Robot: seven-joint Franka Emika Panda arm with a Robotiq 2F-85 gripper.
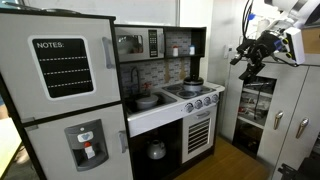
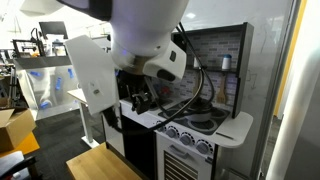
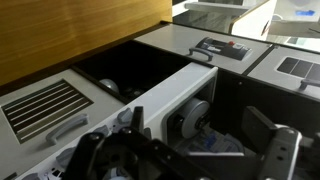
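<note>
My gripper [image 1: 241, 68] hangs in the air at the right of exterior view 1, above and to the right of the stove. It is open, and no object shows between its dark fingers in the wrist view. A toy kitchen stands below, with a lidded pot [image 1: 192, 86] on its stove and a bowl [image 1: 146, 102] in the sink area. A silver kettle [image 1: 156, 150] sits in the open lower compartment. In exterior view 2 the white arm hides much of the kitchen, and the fingertips cannot be made out.
The white fridge [image 1: 62, 70] rises at the left, with a microwave [image 1: 138, 43] beside it. A grey cabinet [image 1: 286, 115] stands right of the kitchen. Small jars [image 1: 191, 50] line the upper shelf. Wooden floor [image 1: 228, 165] in front is clear.
</note>
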